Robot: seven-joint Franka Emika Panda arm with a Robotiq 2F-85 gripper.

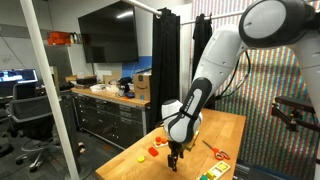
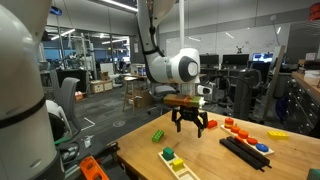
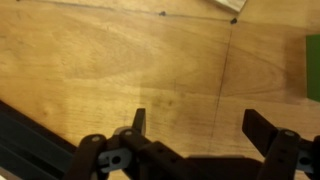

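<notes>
My gripper points down over the wooden table, its two dark fingers wide apart and only bare wood between them. In exterior view 2 the gripper hangs low above the middle of the table. A green block lies to its left there; part of a green object shows at the right edge of the wrist view. Nearer that camera, a pale wooden tray carries green and yellow pieces. In exterior view 1 the gripper is below the white wrist, and its dark fingers are easy to see.
Black bars lie on the right in exterior view 2, with red pieces and a yellow block behind. Red-handled scissors rest right of the arm in exterior view 1. Bare table surrounds the gripper.
</notes>
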